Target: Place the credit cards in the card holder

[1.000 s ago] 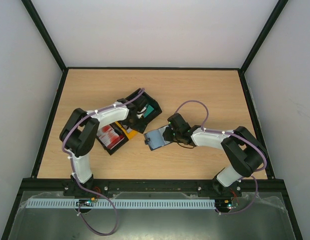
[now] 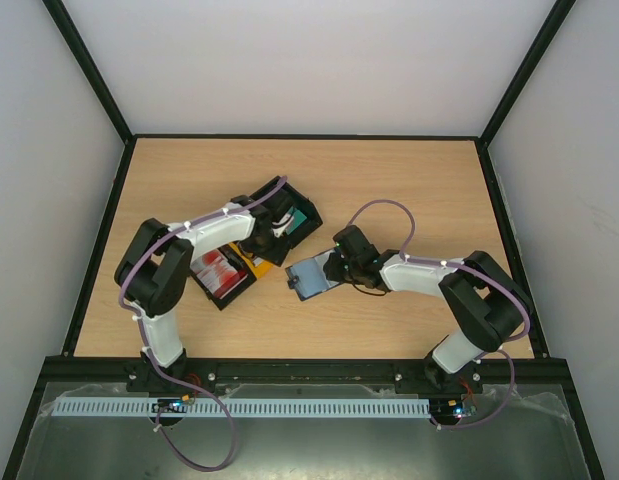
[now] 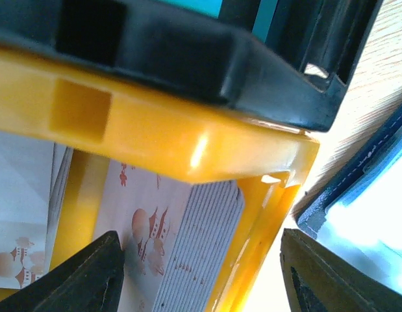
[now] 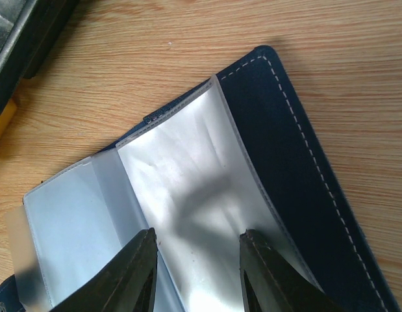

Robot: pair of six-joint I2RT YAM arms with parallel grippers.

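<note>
Whitish cards point(image 3: 155, 227) printed with reddish figures stand in a yellow bin point(image 3: 278, 208), one edged by a grey stripe. Over this bin my left gripper is open, its fingers apart on either side of the striped card's end and the bin's wall; I see nothing gripped. The card holder point(image 2: 311, 278) lies unfolded on the table, dark blue with stitched edges and clear pockets point(image 4: 188, 175). My right gripper, open and empty, hovers above its pale pocket. In the top view both grippers' fingertips are hard to make out.
A black bin with teal contents point(image 2: 299, 222) adjoins the yellow one at the back. At the front left is another black bin holding red-and-white items point(image 2: 219, 275). Bare table point(image 2: 419, 180) stretches behind and to the right.
My left arm's elbow has shifted slightly left, its gripper still over the bins. The right arm has barely moved. Bins and card holder look unchanged.
</note>
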